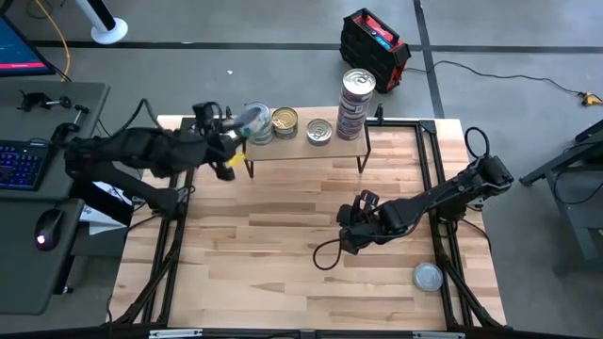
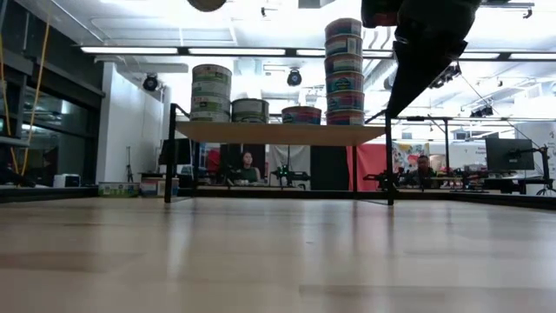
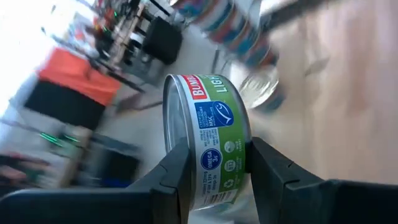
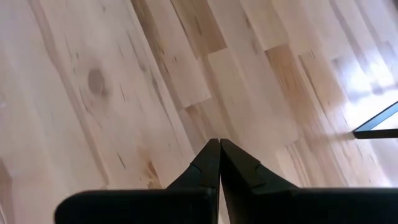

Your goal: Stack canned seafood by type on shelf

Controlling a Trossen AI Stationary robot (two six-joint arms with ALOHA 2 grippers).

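In the left wrist view, my left gripper is shut on the green-labelled tuna can [image 3: 217, 137], which stands edge-on between the fingers. The high view has this arm [image 1: 184, 146] raised at the shelf's left end. On the shelf [image 2: 269, 133], from left to right, are a stack of green-labelled cans [image 2: 211, 91], a shorter green can stack [image 2: 250, 110], a single reddish-blue can [image 2: 301, 115] and a tall stack of red-blue cans [image 2: 344, 74]. My right gripper is shut and empty over bare wood.
A loose can [image 1: 428, 277] lies on the table's right side. Low at the left, loose cans [image 2: 118, 189] show beyond the shelf. Black frame rails [image 1: 440, 217] flank the table, and its front middle is clear.
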